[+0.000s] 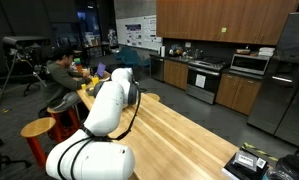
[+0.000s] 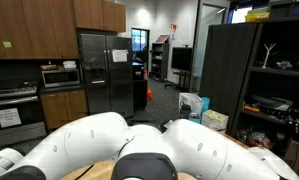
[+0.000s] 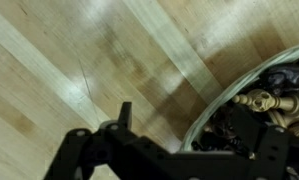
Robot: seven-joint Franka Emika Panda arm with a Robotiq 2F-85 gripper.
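In the wrist view my gripper is open, its two dark fingers wide apart. Between and beyond them runs the pale rim of a round container (image 3: pixel 205 112), which fills the lower right corner. Light brown, turned wooden pieces (image 3: pixel 261 101), like chess pieces, lie inside it among dark ones (image 3: pixel 281 77). The right finger overlaps the container's inside, while the left one shows over the bare tabletop. Whether either finger touches anything cannot be told. In exterior view 1 the white arm (image 1: pixel 107 104) reaches along the table, its far end small and unclear.
The wooden tabletop (image 1: pixel 174 140) is largely clear to the arm's right. Dark devices (image 1: pixel 247 162) stand at its near right corner. Red stools (image 1: pixel 36 128) line the left side. In exterior view 2 the arm (image 2: pixel 139 150) hides most of the table.
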